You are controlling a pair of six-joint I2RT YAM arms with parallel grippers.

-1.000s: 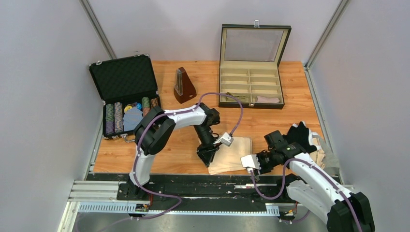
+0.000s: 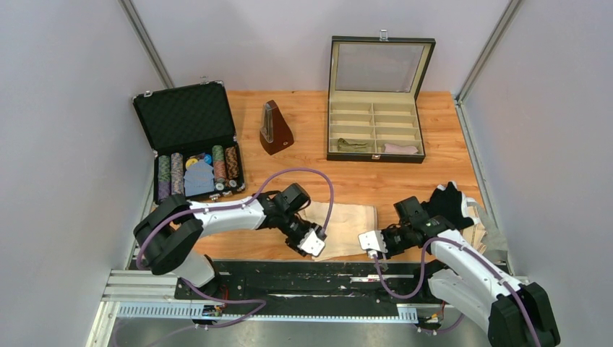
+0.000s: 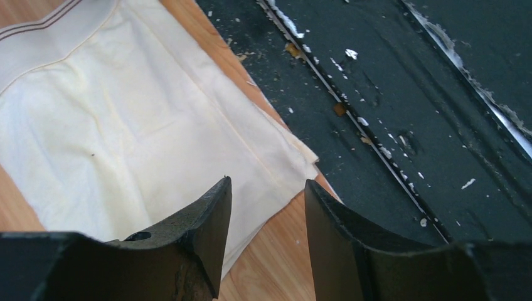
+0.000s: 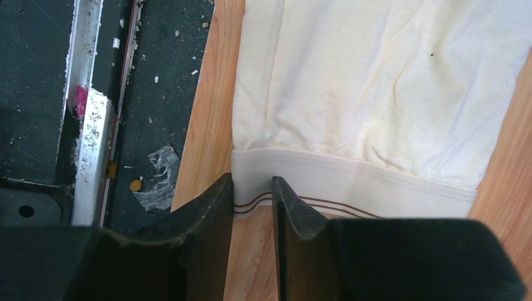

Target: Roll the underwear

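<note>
A cream pair of underwear (image 2: 343, 224) lies flat at the table's front edge, with a white striped waistband (image 4: 351, 188) on the right. My left gripper stands open above a corner of the far-left end, nothing between its fingers in the left wrist view. My right gripper is part open at the waistband's front corner, with fingertips either side of a bit of band; whether it grips the fabric I cannot tell.
An open chip case (image 2: 184, 116) stands at back left, a brown metronome (image 2: 276, 134) at the back, a compartment box (image 2: 376, 144) at back right. Dark and light cloths (image 2: 449, 206) lie piled at the right. The middle of the table is clear.
My left arm has swung left and toward the front edge, at the garment's left end. My right arm has moved only slightly. The garment looks unchanged.
</note>
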